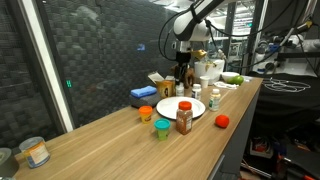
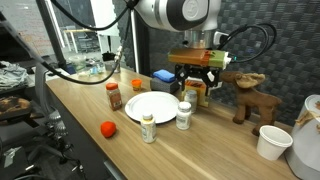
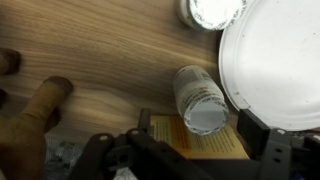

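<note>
My gripper (image 2: 196,78) points down over a small bottle with a pale lid (image 2: 190,97), which stands behind the white plate (image 2: 151,106). In the wrist view the bottle (image 3: 200,102) lies between the separated fingers, with space on both sides. The fingers are part open and I see no grip on the bottle. Exterior view 1 has the gripper (image 1: 183,71) just above the bottle (image 1: 180,90).
A brown toy deer (image 2: 257,100) and a white cup (image 2: 271,142) stand to the right in exterior view 2. Two white-capped bottles, one a jar (image 2: 183,116) and one nearer (image 2: 148,128), are close by. A printed box (image 3: 210,142) sits right beside the bottle.
</note>
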